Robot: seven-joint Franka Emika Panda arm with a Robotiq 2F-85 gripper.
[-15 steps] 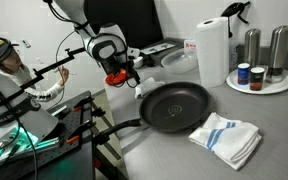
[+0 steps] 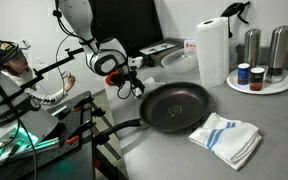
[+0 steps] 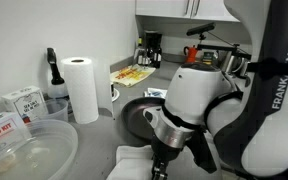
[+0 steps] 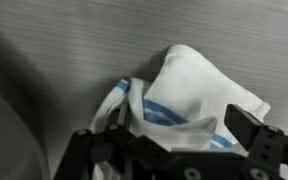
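A white cloth with blue stripes [image 4: 174, 95] lies bunched on the counter beneath my gripper. The fingers stand wide apart, with a raised fold of the cloth in the gap between the fingers. In exterior view 1, my gripper [image 2: 136, 90] is low over the counter, left of the black pan [image 2: 176, 107], and the cloth [image 2: 152, 83] is partly behind it. Exterior view 2 shows the cloth [image 3: 130, 162] beside the fingers, whose tips are hard to make out. A second folded white towel with blue stripes [image 2: 224, 138] lies right of the pan.
The pan's handle [image 2: 119, 130] points toward the counter's front edge. Behind stand a clear bowl [image 2: 180, 66], a paper towel roll [image 2: 213, 54], and a white plate [image 2: 261, 84] with jars and grinders. Bare counter lies in front of the pan.
My arm has come down and a little to the right, bringing the gripper lower at the near cloth. The pan and the folded towel have stayed put.
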